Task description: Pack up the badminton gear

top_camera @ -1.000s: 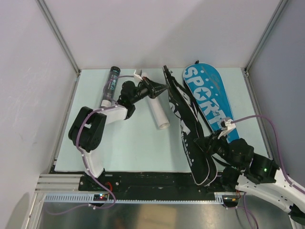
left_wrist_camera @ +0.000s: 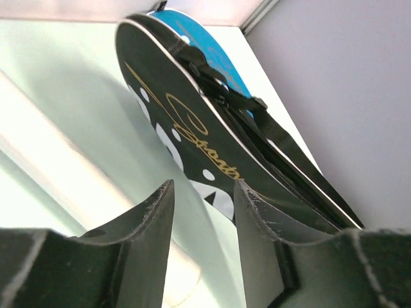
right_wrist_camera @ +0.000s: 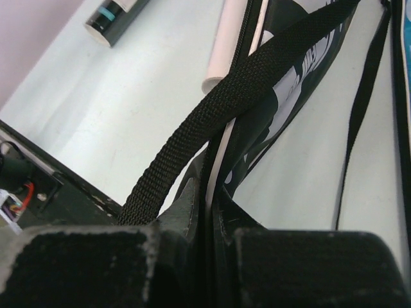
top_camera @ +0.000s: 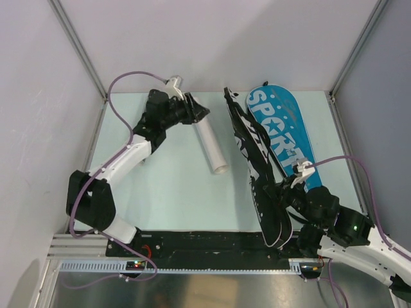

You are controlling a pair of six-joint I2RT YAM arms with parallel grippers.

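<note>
A long black racket bag (top_camera: 255,168) with white patterning stands on edge along the middle-right of the white table. My right gripper (top_camera: 273,192) is shut on its near part; in the right wrist view the bag's zipped edge (right_wrist_camera: 220,149) runs between the fingers, a black strap (right_wrist_camera: 192,131) looping beside it. To the left of the bag's far end, above a white shuttlecock tube (top_camera: 210,142), is my left gripper (top_camera: 200,114). Its fingers (left_wrist_camera: 153,221) stand apart with nothing between them, the bag (left_wrist_camera: 186,122) beyond. A blue bag marked SPORT (top_camera: 282,125) lies flat at the right.
A dark tube with a teal band (right_wrist_camera: 110,18) lies on the left, mostly hidden under my left arm in the top view. Walls enclose the back and sides. Bare table (top_camera: 183,199) shows at front centre.
My left gripper has drawn leftward from the black bag, and its arm now covers the dark tube. The bag shifted slightly right, with my right gripper holding on.
</note>
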